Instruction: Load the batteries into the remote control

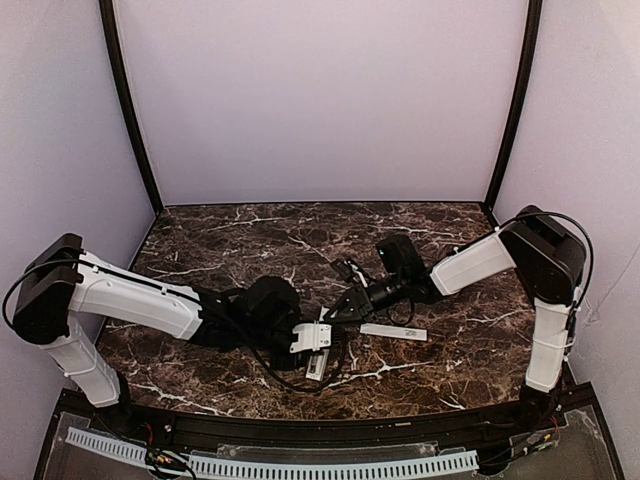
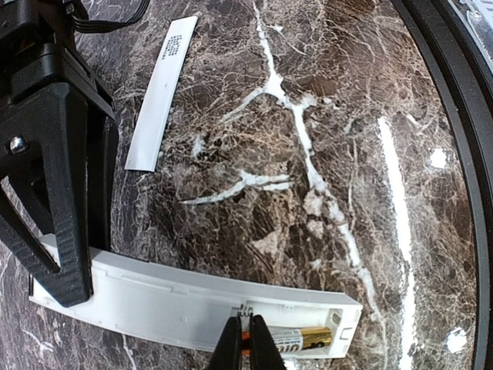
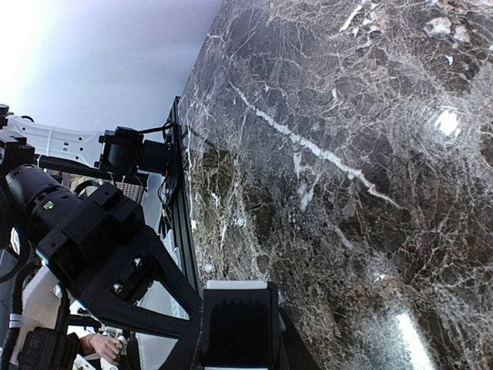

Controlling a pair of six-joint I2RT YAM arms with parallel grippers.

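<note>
The white remote is held above the marble table with its battery bay at one end, seen in the left wrist view. A gold-ended battery sits in that bay. My left gripper, shut with nothing seen between its fingers, has its tips over the battery. My right gripper is shut on the other end of the remote, its fingers showing at the upper left of the left wrist view. The battery cover lies apart, to the right of the remote.
The marble table is clear at the back and front right. Its dark front rail runs below both arms. A cable loops beside my left gripper.
</note>
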